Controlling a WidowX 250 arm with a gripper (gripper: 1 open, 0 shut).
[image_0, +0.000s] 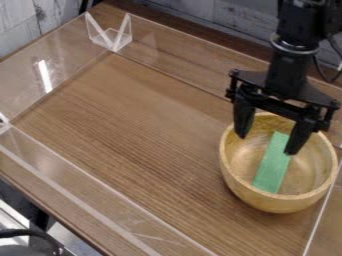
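A tan oval bowl (241, 180) sits at the right of the wooden table, holding a flat green object (274, 160). My black gripper (281, 122) hangs over the back of the bowl, its two dark fingers open and spread wide, one to the left and one to the right above the rim. Nothing shows between them.
A clear wire-like basket or holder (107, 30) stands at the back left near the table's edge. The middle and left of the wooden table (120, 130) are clear. Dark cables show at the bottom-left corner.
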